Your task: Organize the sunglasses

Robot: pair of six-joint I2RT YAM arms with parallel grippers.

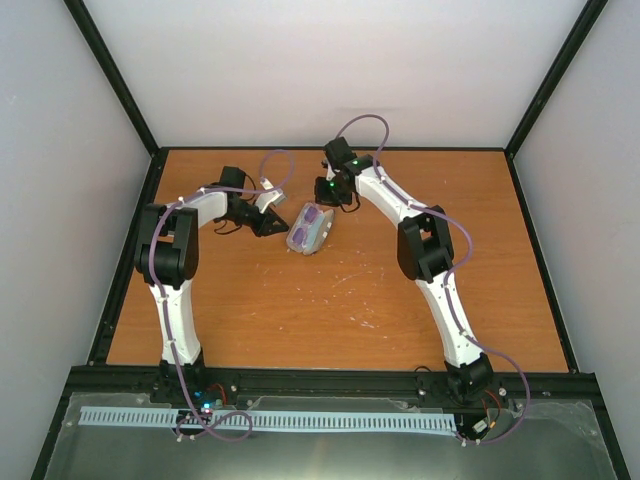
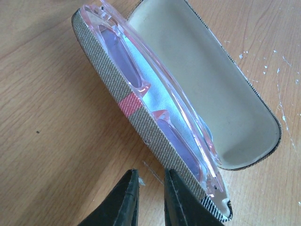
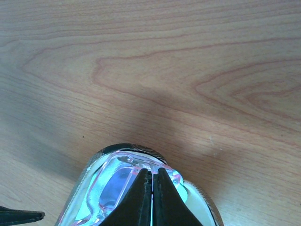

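An open grey fabric case (image 1: pixel 310 228) lies in the middle-back of the table, holding clear pink sunglasses with purple lenses (image 2: pixel 176 141) on a light blue cloth. Its empty lid half (image 2: pixel 211 103) shows in the left wrist view. My left gripper (image 1: pixel 281 227) is at the case's left side, part open, with nothing between its fingertips. My right gripper is shut, its tips over the top end of the case and glasses; nothing shows between them.
The wooden table (image 1: pixel 350 310) is otherwise clear, with free room in front and to the right. Walls close it in at back and sides.
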